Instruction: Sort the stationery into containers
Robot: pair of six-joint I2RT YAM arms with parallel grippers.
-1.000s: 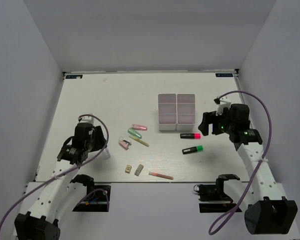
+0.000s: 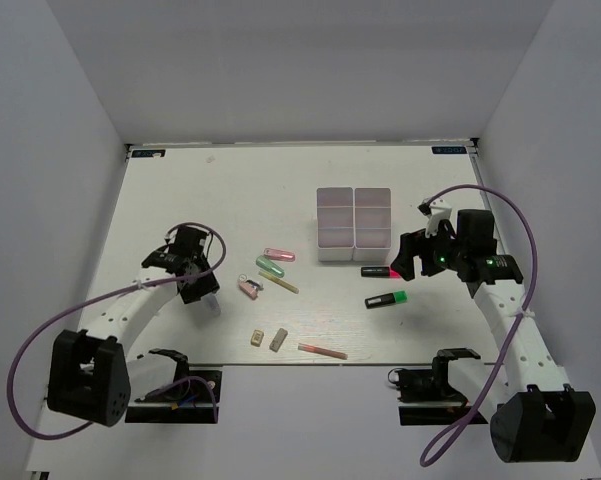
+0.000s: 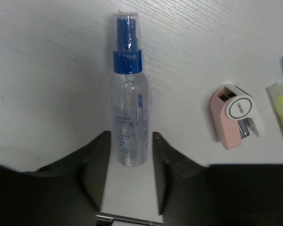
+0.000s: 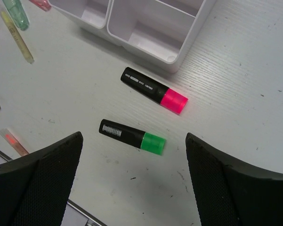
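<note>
A clear spray bottle with a blue neck (image 3: 128,62) lies on the table in the left wrist view. My left gripper is part open over its base, one finger to each side, with no grip showing. In the right wrist view, a pink-capped highlighter (image 4: 153,89) and a green-capped one (image 4: 132,136) lie apart. My open right gripper hovers near them, empty. The white divided container (image 2: 354,222) has empty compartments. Midtable are a pink mini stapler (image 2: 248,287), a pink item (image 2: 279,255), a green item (image 2: 270,267) and a yellow stick (image 2: 278,282).
Near the front edge lie two small blocks, one tan (image 2: 257,338) and one grey (image 2: 278,340), and an orange stick (image 2: 322,351). The back left of the table is bare.
My left arm has reached farther over the table, its gripper shifting right over the bottle. The right gripper has moved slightly; the stationery lies where it was.
</note>
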